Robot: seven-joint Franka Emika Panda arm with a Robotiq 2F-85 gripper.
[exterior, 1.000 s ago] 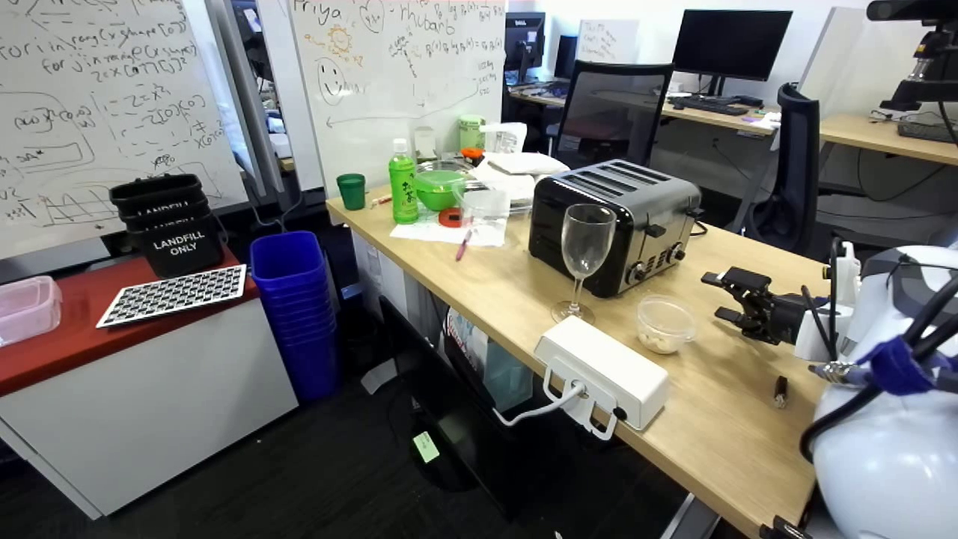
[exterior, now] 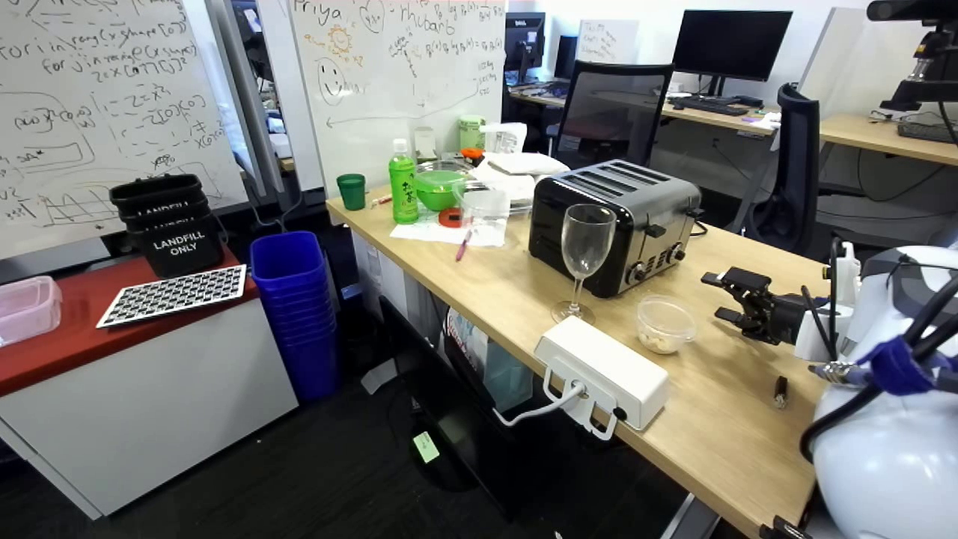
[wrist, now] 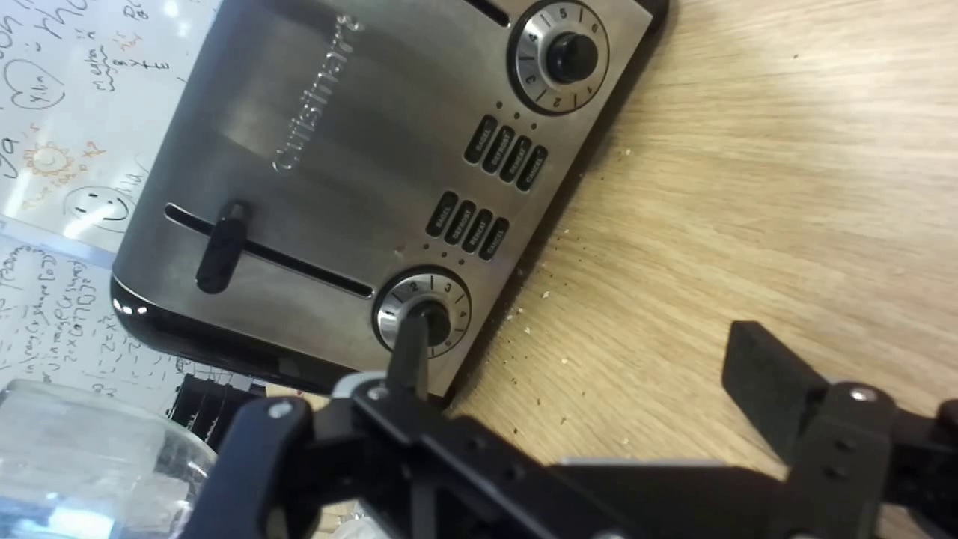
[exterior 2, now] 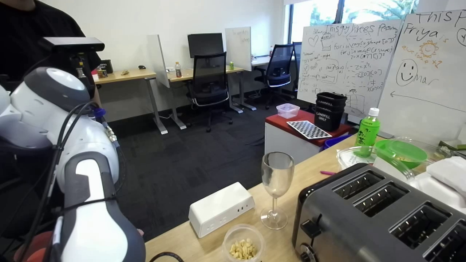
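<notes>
My gripper [exterior: 714, 296] is open above the table at the right, its fingers apart and nothing between them. In the wrist view the two fingers [wrist: 768, 382] stand wide apart, one of them overlapping the toaster's lower dial in the picture. A steel-and-black four-slot toaster [exterior: 620, 220] stands a short way in front of the gripper, its lever and dial side turned towards it. A clear wine glass [exterior: 588, 242] is upright beside the toaster. Between the glass and my gripper sits a small clear cup [exterior: 664, 325] with pale pieces in it, seen from above in the second exterior view.
A white power strip box [exterior: 606, 368] lies at the table's near edge. A small dark object [exterior: 780, 391] rests close to the arm. Farther back are a green bottle [exterior: 403, 184], a green bowl [exterior: 440, 189] and a green cup [exterior: 352, 192]. Bare wood lies around the gripper.
</notes>
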